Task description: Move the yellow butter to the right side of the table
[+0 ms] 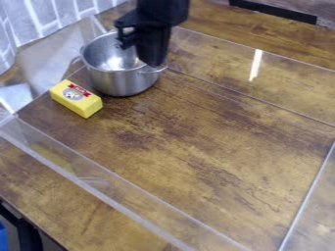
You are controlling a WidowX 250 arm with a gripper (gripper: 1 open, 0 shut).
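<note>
The yellow butter (pixel 76 99), a small box with a red and white label, lies at the left of the table, just in front of the metal pot. My dark gripper (pixel 141 54) hangs over the pot's right part, up and to the right of the butter and apart from it. It is blurred, and its fingers cannot be told apart against the pot.
A silver pot (pixel 120 81) with side handles stands close behind the butter. The wooden table (pixel 222 147) is bare through its middle and right. Clear panels run along the left front and right edges, and a white patterned curtain hangs at the far left.
</note>
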